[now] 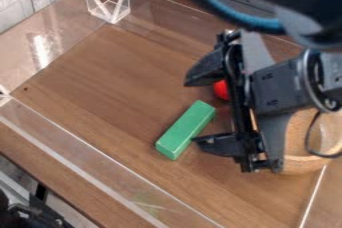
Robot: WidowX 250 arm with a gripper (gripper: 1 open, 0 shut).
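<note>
My dark gripper (214, 108) stands open in the right half of the view, its two black fingers hanging just right of a green block (185, 129) that lies flat on the wooden board. A red object (222, 89) shows behind the upper finger, mostly hidden. A tan bowl (315, 136) at the right is largely covered by the gripper. I cannot tell whether the fingers touch the block.
The wooden board (107, 82) is clear on its left half. Transparent walls edge it, and a small clear plastic piece (107, 4) sits at the upper left. A blue hose runs across the top.
</note>
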